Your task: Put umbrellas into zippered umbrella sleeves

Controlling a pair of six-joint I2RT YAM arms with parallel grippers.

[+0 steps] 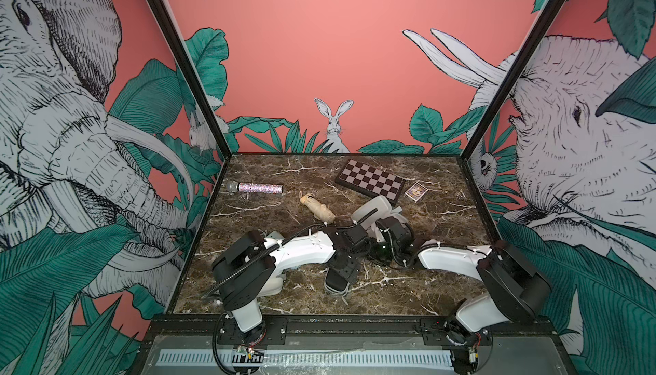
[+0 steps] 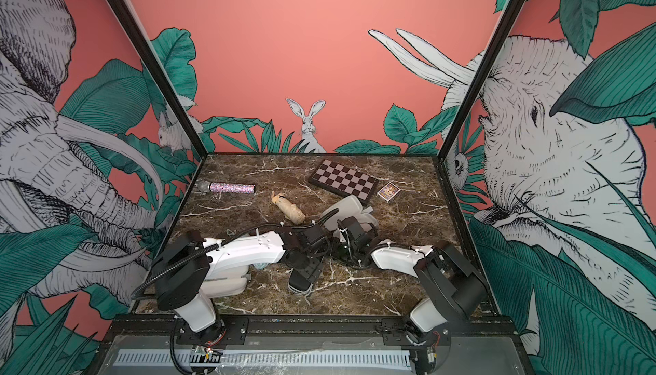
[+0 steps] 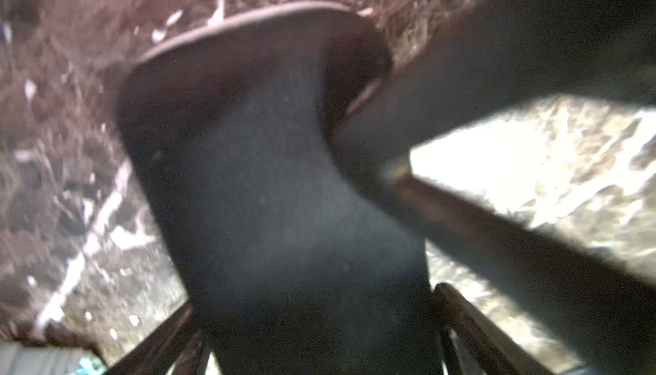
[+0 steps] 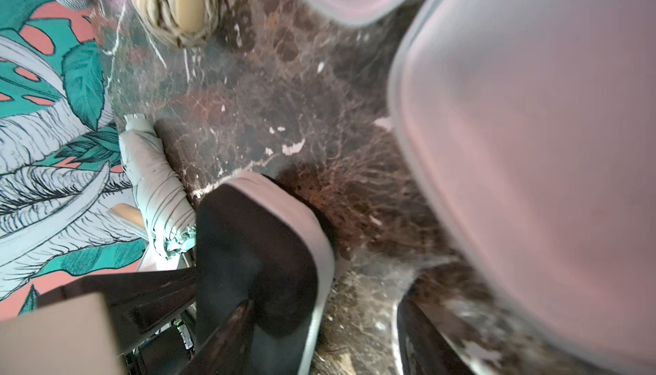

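A black zippered sleeve (image 1: pixel 337 282) is held in my left gripper above the table's front middle, its upper part hidden under my grippers. My left gripper straddles it, fingers pressed on either side. My right gripper is open: one finger overlaps the sleeve in the right wrist view, and the other is over bare table. Two dark bars reach the sleeve's edge in the left wrist view; their contact is unclear. A beige umbrella (image 1: pixel 317 209) rests farther back. In the right wrist view, a pale green umbrella (image 4: pixel 157 176) shows at left. Pale cases (image 1: pixel 371 212) stand just beyond my right gripper.
A glittery microphone (image 1: pixel 259 188) lies at back left. The checkerboard (image 1: pixel 371 181) and a small card box (image 1: pixel 416 191) are at back right. Another pale case (image 2: pixel 225 286) sits beneath my left arm. Bare table extends at front right.
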